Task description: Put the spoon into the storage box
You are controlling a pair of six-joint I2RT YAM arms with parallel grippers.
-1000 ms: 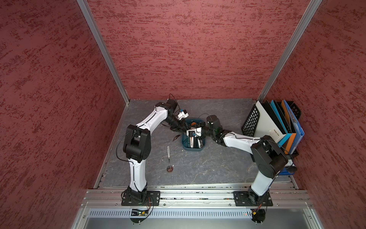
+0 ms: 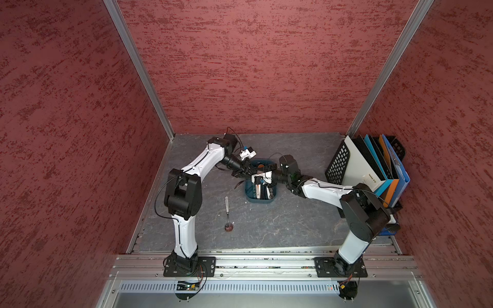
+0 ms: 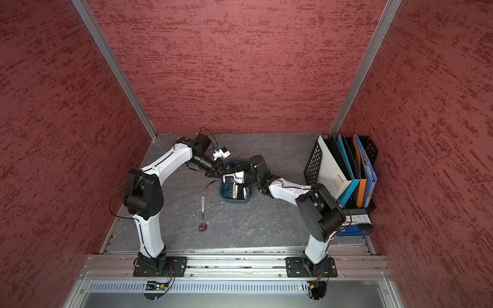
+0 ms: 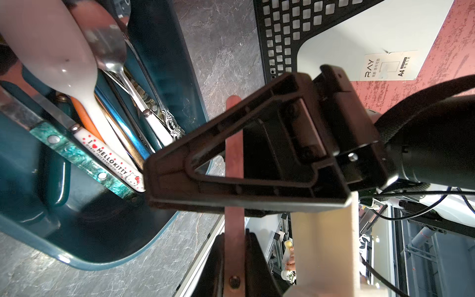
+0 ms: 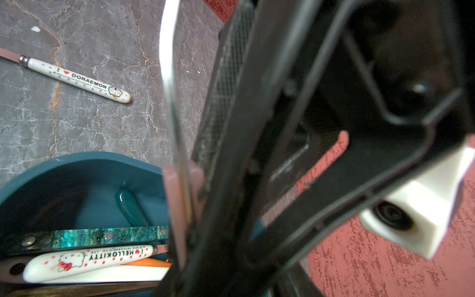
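Teal storage box (image 2: 261, 200) stands mid-table, packed with cutlery. Left of it, the dark metal spoon (image 2: 239, 183) shows its bowl end beneath the grippers. In the left wrist view the spoon's reddish-lit handle (image 4: 234, 222) runs through my left gripper, which is shut on it. A black triangular finger (image 4: 198, 198) of my right gripper crosses that handle. In the right wrist view the thin metal handle (image 5: 170, 79) passes close along the right gripper's pad; its fingers are part open, and contact cannot be told. Another spoon (image 2: 227, 213) lies on the table, nearer the front.
A black perforated rack with folders (image 2: 369, 164) occupies the right side. Inside the box lie a white spoon (image 4: 59, 44) and a Hello Kitty handle (image 4: 108, 153), among several others. Both wrists crowd over the box; the front right tabletop (image 2: 303, 225) is clear.
The held spoon's bowl end has shifted slightly right and looks narrower, as if turning. Both arms have barely moved; the spoon on the table stays in place.
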